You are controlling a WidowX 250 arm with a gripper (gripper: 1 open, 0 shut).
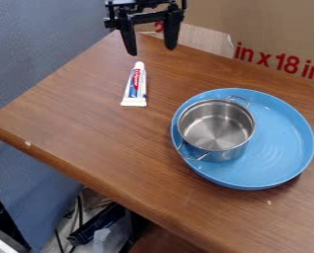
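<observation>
My black gripper hangs at the top of the view, open, with empty space between its fingers, above and behind a white toothpaste tube with a red and blue label. The tube lies upright in the picture on the wooden table. To the right, a steel pot with handles sits on a blue plate.
The wooden table has clear room to the left and front of the tube. A cardboard box stands along the back. A grey-blue surface lies beyond the left edge, with dark clutter below at the bottom left.
</observation>
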